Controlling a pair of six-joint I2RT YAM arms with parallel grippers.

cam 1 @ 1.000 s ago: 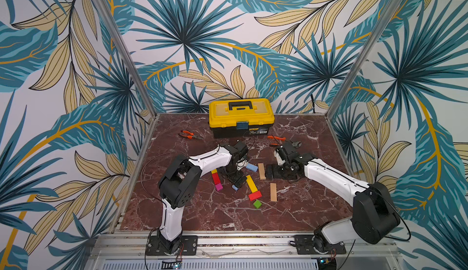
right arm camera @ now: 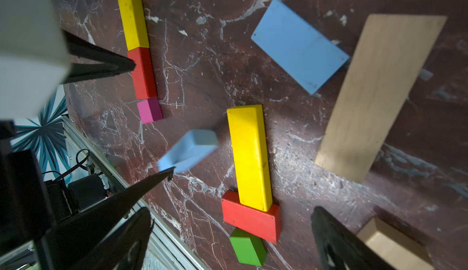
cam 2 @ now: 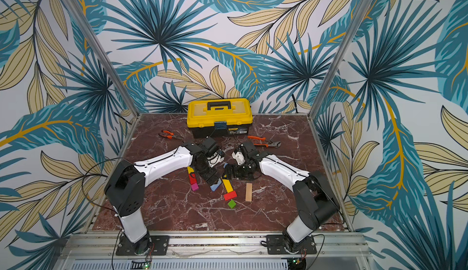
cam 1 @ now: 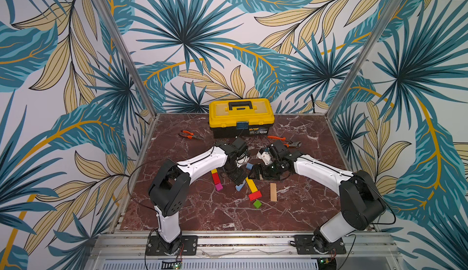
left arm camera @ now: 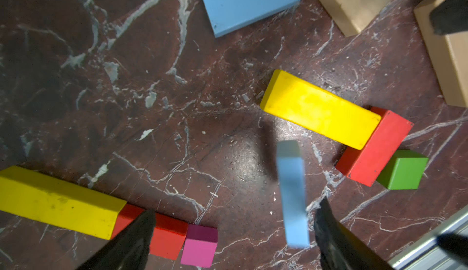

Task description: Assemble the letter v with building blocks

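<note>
My left gripper [cam 1: 239,179] stands open above a blurred narrow light-blue block [left arm camera: 291,196], which is between and beyond its fingers in the left wrist view. A yellow block [left arm camera: 320,109] abuts a red block [left arm camera: 377,145], beside a green cube [left arm camera: 400,170]. At left, another yellow block [left arm camera: 58,199], a red block [left arm camera: 165,235] and a pink cube [left arm camera: 199,245] form a row. My right gripper [cam 2: 229,173] is open over the middle, near a flat blue block [right arm camera: 299,45] and a wooden plank [right arm camera: 377,99]. I cannot tell whether either touches a block.
A yellow toolbox [cam 1: 241,116] stands at the back, with orange pliers [cam 1: 187,134] to its left and more pliers [cam 1: 277,138] to its right. Another wooden block [cam 1: 273,192] lies in front. The two arms are close together at the middle; the table's front area is mostly clear.
My right gripper has moved leftward over the middle, covering blocks that showed before in the top left view. My left arm has raised slightly toward the back, its gripper staying near the same spot.
</note>
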